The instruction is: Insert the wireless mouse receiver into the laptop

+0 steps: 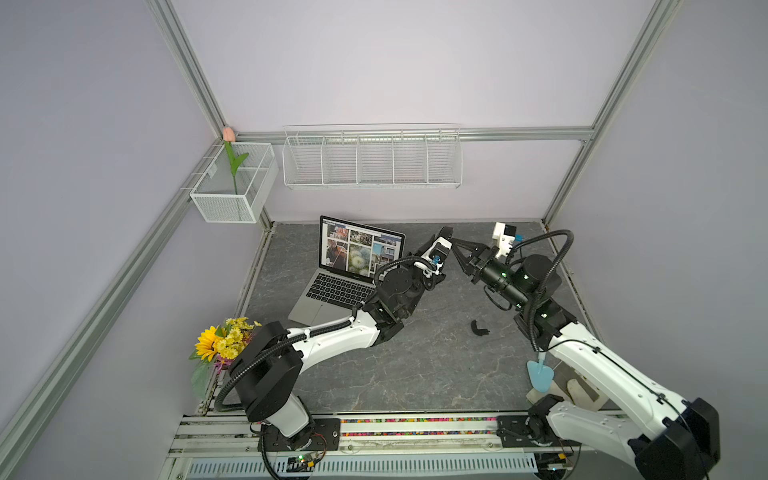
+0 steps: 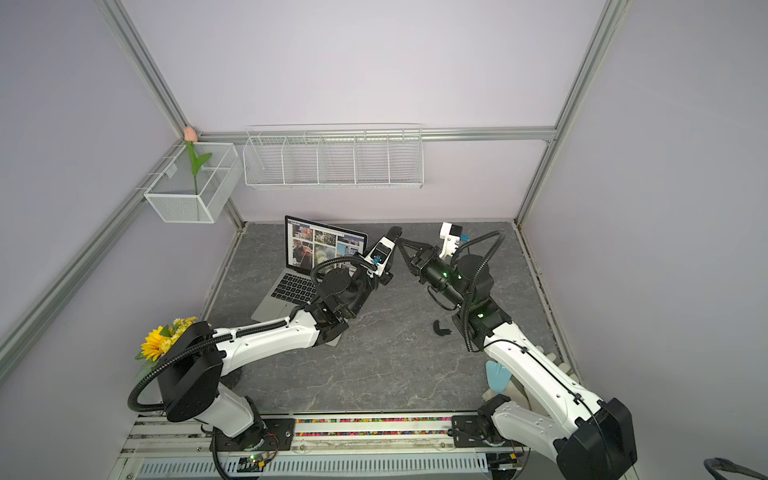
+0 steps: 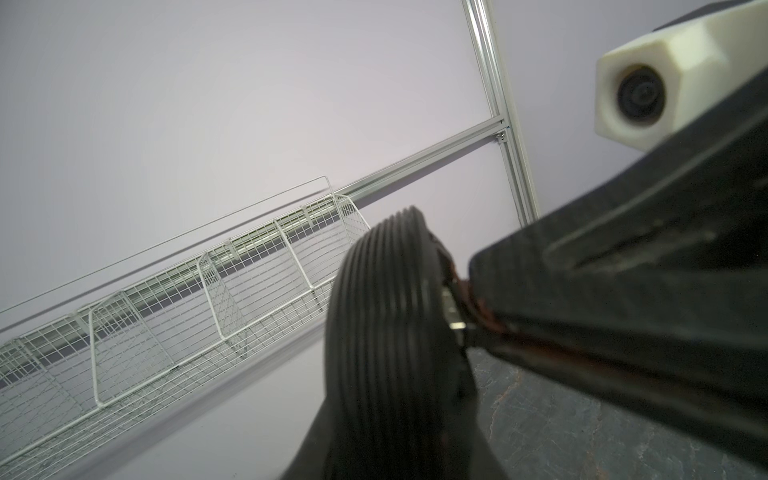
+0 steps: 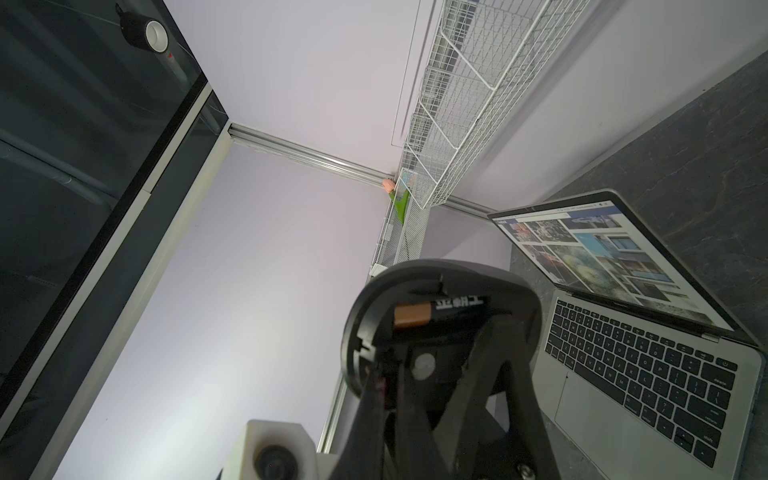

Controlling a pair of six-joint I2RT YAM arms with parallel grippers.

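Note:
My left gripper (image 1: 445,238) is shut on the mouse (image 4: 440,284), seen underside out in the right wrist view, cover off, with a battery (image 4: 438,312) showing. My right gripper (image 2: 402,242) is shut, its fingertips reaching into the mouse; whether the receiver is between them is unclear. In the left wrist view the mouse shows as a dark ribbed body (image 3: 384,344) against the right gripper's fingers. The open laptop (image 1: 328,304) stands on the table behind the left arm, screen lit.
A small black piece (image 1: 478,328), likely the mouse's cover, lies on the table (image 1: 432,368). Wire baskets (image 1: 372,184) hang at the back, flowers (image 1: 224,344) stand at front left, and a light blue tool (image 1: 540,376) lies at front right.

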